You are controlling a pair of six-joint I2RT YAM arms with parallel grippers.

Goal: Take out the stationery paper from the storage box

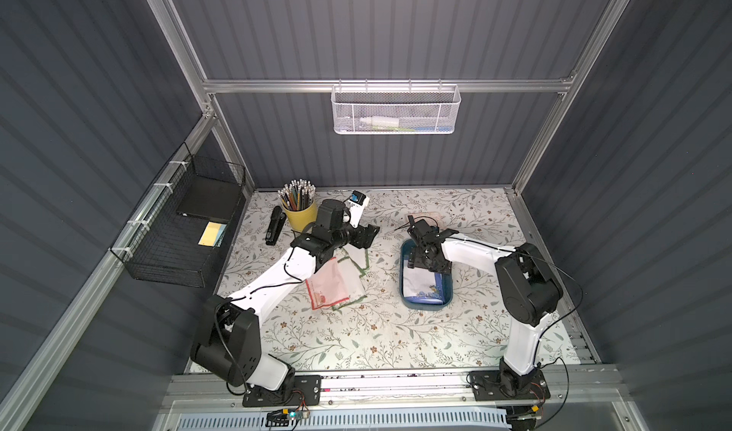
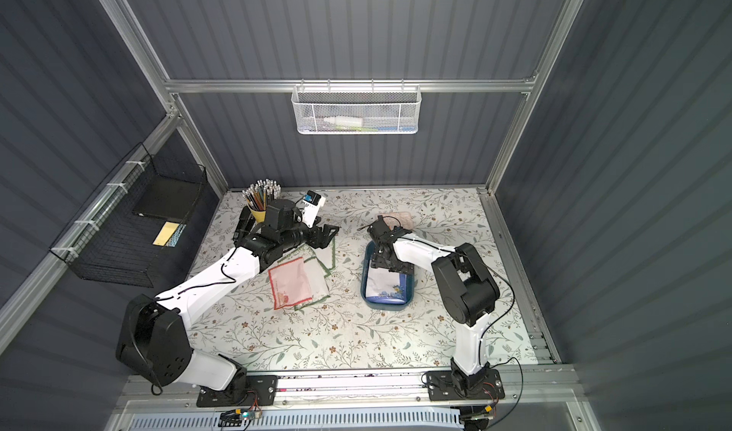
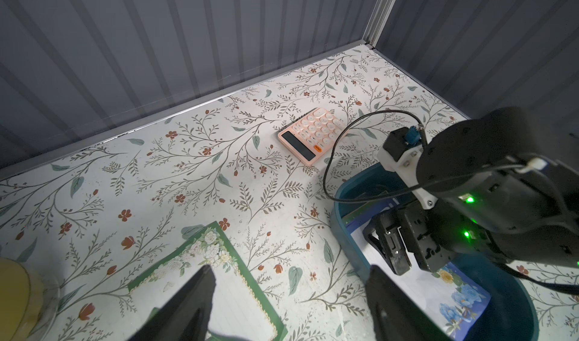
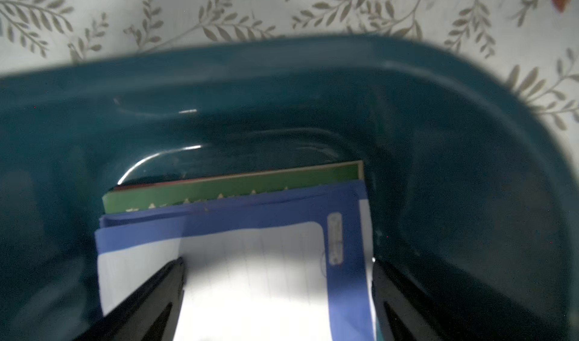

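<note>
The dark blue storage box (image 1: 405, 303) stands right of the table's middle. In it lies a stack of stationery paper (image 4: 253, 268): a white sheet with a blue border is on top, and a green-edged piece (image 4: 235, 187) shows beneath its far end. Inside the box, low over the stack, my right gripper is open, its fingers (image 4: 159, 292) apart above the sheet with no paper seen between them. My left gripper hangs open and empty over the table, left of the box. Green-bordered and red-bordered sheets (image 1: 328, 282) lie under the left arm.
A pink calculator (image 3: 311, 134) lies behind the box. The yellow pencil cup (image 1: 301, 216) stands at the back left beside a black object (image 1: 274, 225). Wire baskets hang on the left (image 1: 164, 259) and back (image 1: 396, 111). The front of the table is clear.
</note>
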